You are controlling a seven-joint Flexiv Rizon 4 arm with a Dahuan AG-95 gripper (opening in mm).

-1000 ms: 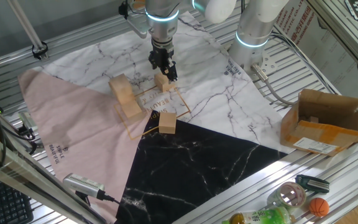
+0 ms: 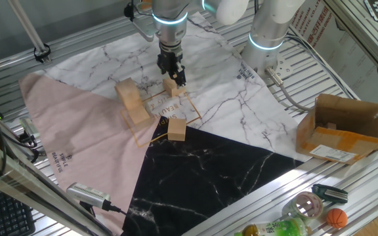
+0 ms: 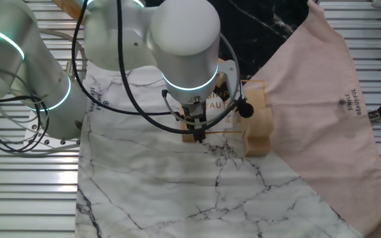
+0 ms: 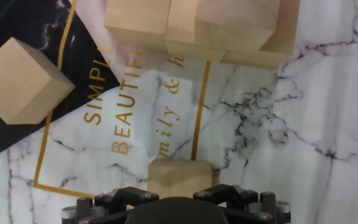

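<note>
A wooden block [image 2: 173,88] stands on the white marbled part of the cloth, by a corner of the printed gold frame. Directly over it is my gripper [image 2: 172,76], pointing down. In the wrist view, my two black fingers [image 4: 132,195] are apart, and the near block [image 4: 179,175] shows beyond and between them; its lower part is hidden by the gripper. A second block [image 2: 176,129] rests alone at the edge of the black area. To the left stands a group of stacked blocks [image 2: 129,94], with a lower block [image 2: 138,117] beside it.
An open cardboard box [image 2: 336,141] stands on the right. Tape [image 2: 306,205], a small orange ball [image 2: 336,217] and a green-labelled bottle [image 2: 281,227] lie near the front right. A camera [image 2: 88,194] is at the front left. Most of the black cloth [image 2: 209,174] is clear.
</note>
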